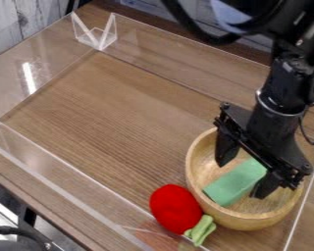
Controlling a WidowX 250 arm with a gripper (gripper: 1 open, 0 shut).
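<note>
My black gripper [262, 157] is low over the wooden bowl [199, 176] on the right, its fingers open on either side of the green block [234, 180] inside it. A red tomato-like object [176, 208] with a green piece [199, 228] lies just outside the bowl's front left.
The wooden table [87, 118] is mostly clear at left and centre. A small white wire-like holder [94, 31] stands near the back left. A black rounded object [16, 235] shows at the front left corner.
</note>
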